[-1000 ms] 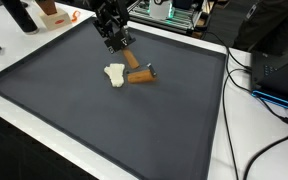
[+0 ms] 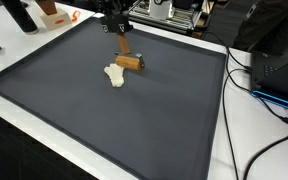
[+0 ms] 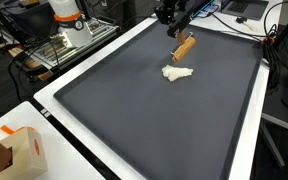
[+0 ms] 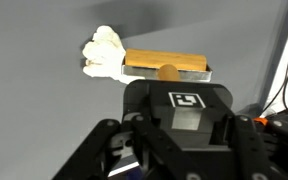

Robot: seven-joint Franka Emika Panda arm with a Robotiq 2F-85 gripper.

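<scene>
A tool with a wooden bar and a silver strip along one side shows in the wrist view. Its short orange-brown handle rises from the bar to my gripper, which is shut on it. The fingers are mostly hidden behind the gripper body in the wrist view. A crumpled off-white piece, perhaps cloth, lies flat on the dark board. In the wrist view it is just left of the bar, with little or no gap. From exterior view 2, the bar stands behind the white piece; whether it touches the board is unclear.
The dark grey board is bare across its middle and front. Cables run along its right side. A beige box stands off the near left corner in exterior view 2.
My gripper and the tool have moved back and slightly left in exterior view 1, bringing the bar behind and right of the white piece. The white piece has stayed put.
</scene>
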